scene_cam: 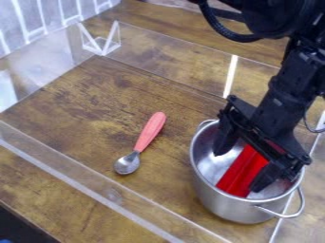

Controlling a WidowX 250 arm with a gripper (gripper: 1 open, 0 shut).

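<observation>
A steel pot (222, 199) with wire handles stands at the right of the camera view, holding a red object (245, 172). My black gripper (252, 152) reaches down over and into the pot's mouth, its fingers apart around the upper part of the red object, with the fingers open. Whether the fingertips touch it cannot be told. A spoon (143, 141) with a pink-red handle lies on the wooden table left of the pot.
The wooden table (76, 114) is clear to the left, bordered by clear plastic edges. A white wire rack (19, 19) stands at the back left.
</observation>
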